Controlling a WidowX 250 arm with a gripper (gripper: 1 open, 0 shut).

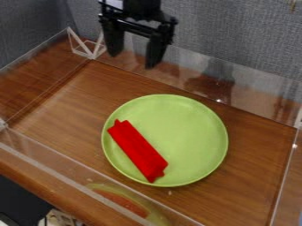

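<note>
My gripper is a dark, blurred shape at the top centre, raised above the back of the wooden tray, with two fingers hanging down and apart; nothing shows between them. A green plate lies on the wooden floor, right of centre. A long red object rests on the plate's left part, running diagonally toward the front.
A white wire piece stands at the back left corner. Clear walls surround the wooden floor, whose left part is bare. A curved yellowish object shows at the front edge. Grey padded walls stand behind.
</note>
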